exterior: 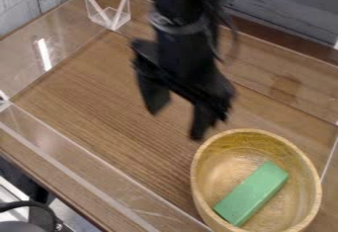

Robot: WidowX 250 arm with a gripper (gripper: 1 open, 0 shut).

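A large dark gripper [183,93], blurred by motion, fills the upper middle of the camera view, its fingers pointing down and apart over the wooden table, left of and above a pale yellow bowl [211,187]. A green block [251,193] lies inside the bowl at the lower right. No object is clearly visible between the fingers.
The wooden table [79,117] is bare on the left and middle. A small white wire-like object [109,11] stands at the upper left edge, and a clear edge strip runs along the left.
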